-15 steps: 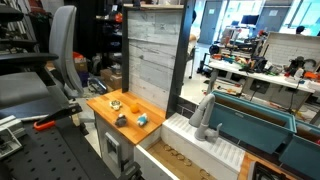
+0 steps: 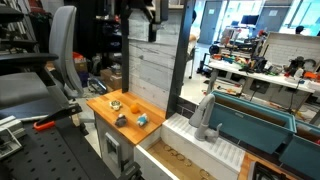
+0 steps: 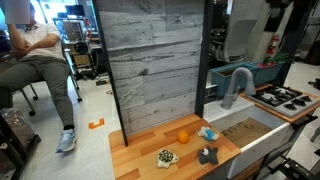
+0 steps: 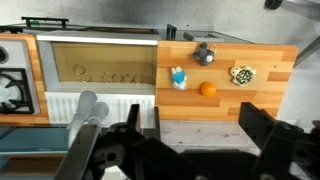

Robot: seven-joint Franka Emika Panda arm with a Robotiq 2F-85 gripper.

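My gripper is open in the wrist view, its dark fingers wide apart with nothing between them. It looks down from high above the wooden counter (image 4: 270, 62). On that counter lie an orange ball-like thing (image 4: 208, 88), a blue-and-white toy (image 4: 178, 77), a grey toy (image 4: 204, 52) and a pale patterned toy (image 4: 242, 75). Exterior view 2 also has the orange thing (image 3: 183, 135) and the grey toy (image 3: 208, 156) on the wood. At the top of exterior view 1 the dark gripper hangs well clear of them.
Beside the counter is a sink basin (image 4: 118, 55) with small ring marks on its floor. A grey faucet (image 4: 80, 112) stands at its edge. Beyond the basin is a stove (image 4: 14, 78). A whitish plank wall (image 3: 165, 70) rises behind the counter.
The dark arm and gripper have come into the top of exterior view 1, where the picture since about a second ago showed neither. The things on the counter have not moved.
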